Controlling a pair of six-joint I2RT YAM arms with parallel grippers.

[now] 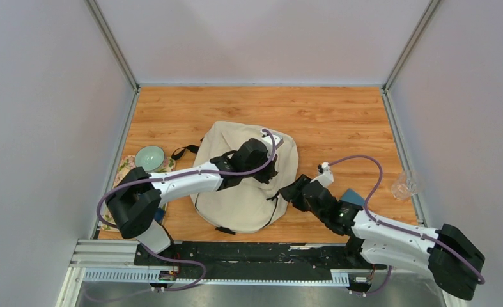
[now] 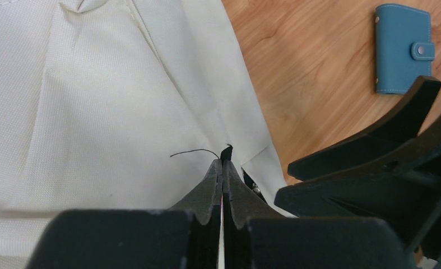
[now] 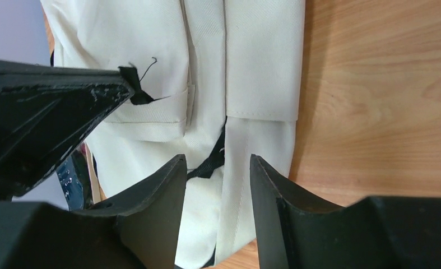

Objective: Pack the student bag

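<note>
A cream canvas bag lies flat in the middle of the table, with black straps and zipper pulls. My left gripper is shut over the bag's right part, its tips at a small dark tab; whether they pinch it I cannot tell. My right gripper stands open at the bag's right edge, above a black strap, nothing clearly held. In the left wrist view the right gripper's dark body fills the lower right. A blue snap-button notebook lies on the wood right of the bag.
A pale green bowl and a floral item lie at the left. A clear cup stands at the right edge. The back of the wooden table is clear.
</note>
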